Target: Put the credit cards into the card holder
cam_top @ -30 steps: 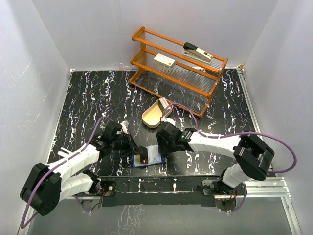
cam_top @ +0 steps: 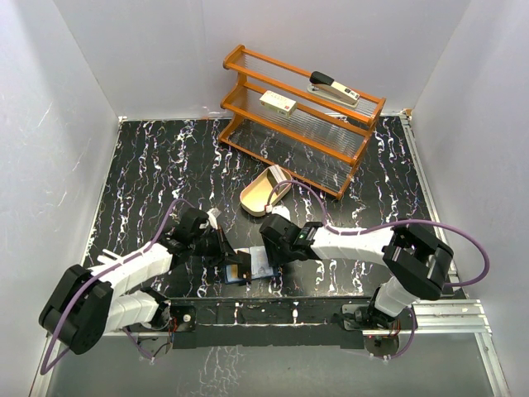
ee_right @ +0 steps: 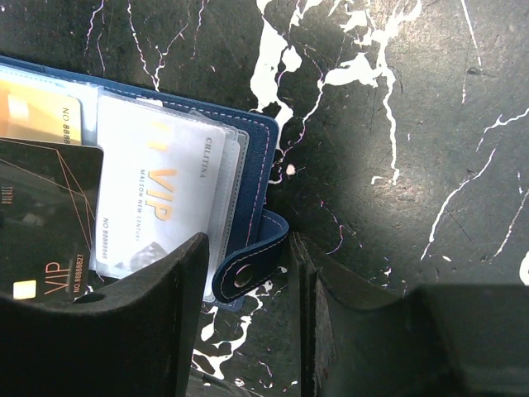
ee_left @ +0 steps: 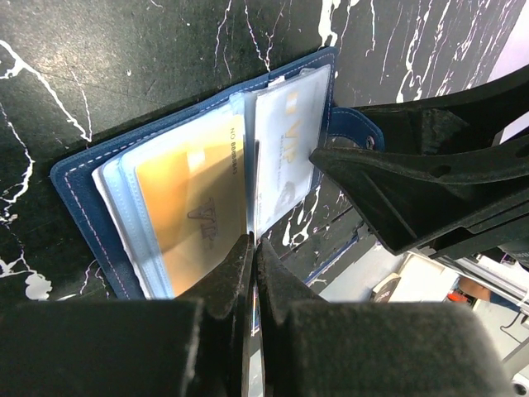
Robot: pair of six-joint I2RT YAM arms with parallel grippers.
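Note:
The blue card holder lies open on the dark marble, with white VIP cards and yellow cards in its sleeves. A black card lies over its left part in the right wrist view. My left gripper is shut at the holder's left side; its fingertips in the left wrist view meet at the middle, where any thin thing between them is hard to make out. My right gripper is part open at the holder's right end, around the blue flap.
A cream tray sits behind the holder. A wooden rack with a stapler and a white box stands at the back. The marble is clear at the back left and right.
The right arm has shifted slightly toward the front, with its gripper still at the holder's right end. The left arm has moved slightly; the holder lies about where it was.

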